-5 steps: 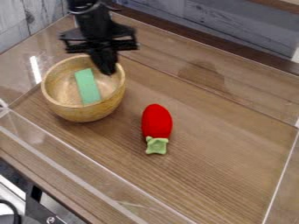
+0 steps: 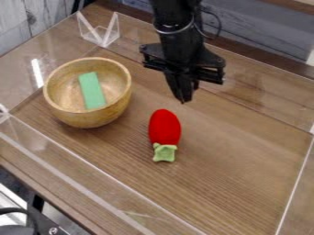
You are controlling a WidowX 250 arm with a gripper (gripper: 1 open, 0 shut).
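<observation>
My black gripper [image 2: 183, 87] hangs over the middle of the table, right of a wooden bowl and above a red object with a green end [image 2: 164, 128]. Its tip points down and looks shut, with nothing seen between the fingers. The wooden bowl [image 2: 108, 114] on the left holds a green block [image 2: 91, 91].
The wooden table [image 2: 240, 165] is clear on the right and at the front. A clear plastic V-shaped piece [image 2: 98, 27] stands at the back left. A dark cable [image 2: 18, 212] shows at the bottom left corner.
My gripper has moved from over the bowl to the right and toward the front, now above the red object. The bowl, green block and red object stay in place.
</observation>
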